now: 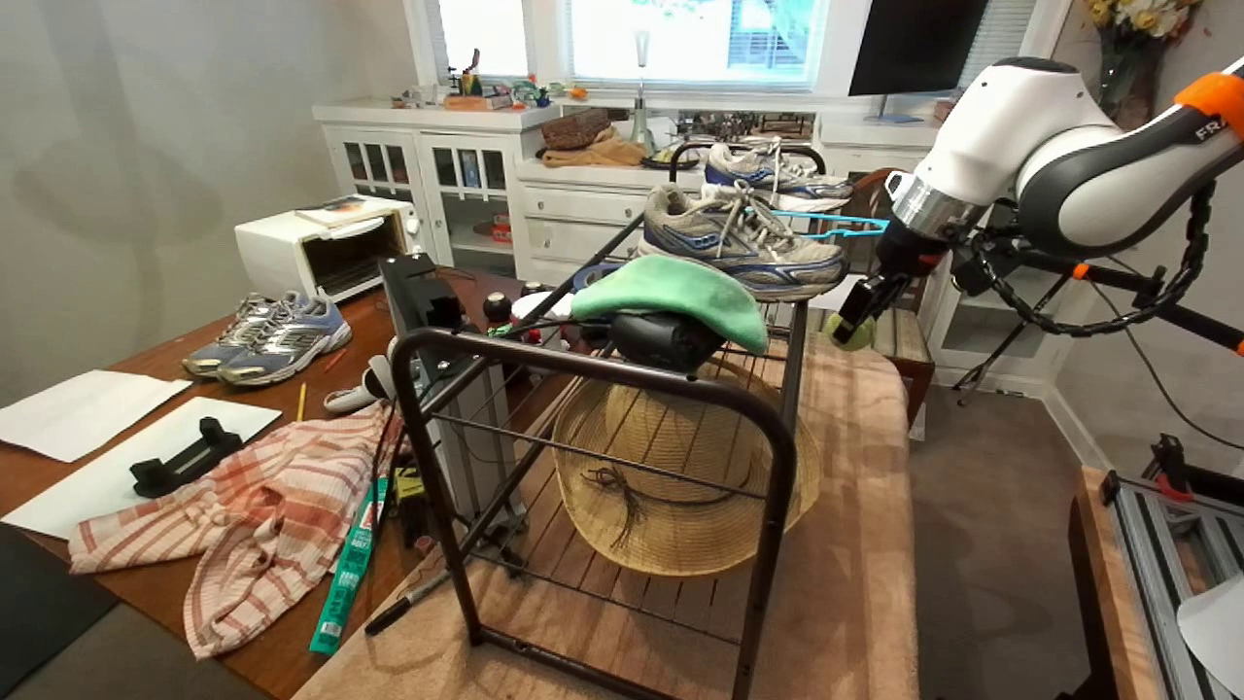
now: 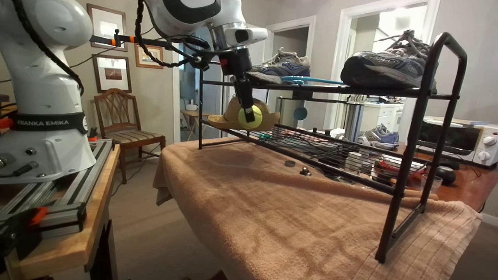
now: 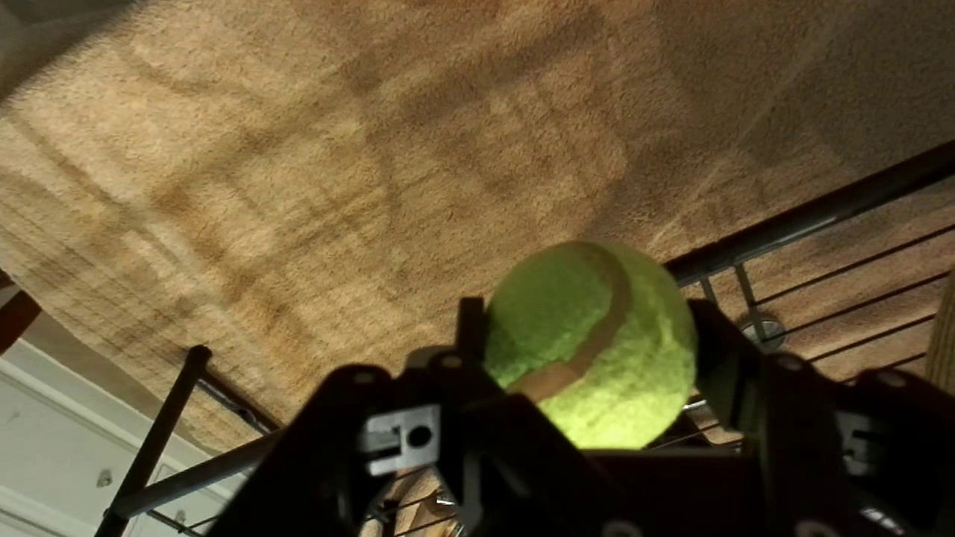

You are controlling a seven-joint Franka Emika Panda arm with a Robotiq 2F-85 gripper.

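A yellow-green tennis ball (image 3: 595, 344) sits between the two fingers of my gripper (image 2: 250, 114), which is shut on it. In the wrist view the ball has one black fingertip (image 3: 471, 335) against its left side. Ball and gripper hang in the air beside the long side of the black metal rack (image 2: 327, 88), clear of the towel-covered table (image 2: 261, 186). From exterior view 1, the gripper (image 1: 857, 321) points down and left, with the ball (image 1: 850, 332) partly hidden behind its fingers.
A straw hat (image 1: 665, 513) lies on the rack's lower shelf. Up top are grey-blue sneakers (image 1: 746, 239), a green cap (image 1: 676, 297) and a blue hanger (image 2: 308, 81). Open towel stretches along the rack's near side in exterior view 2.
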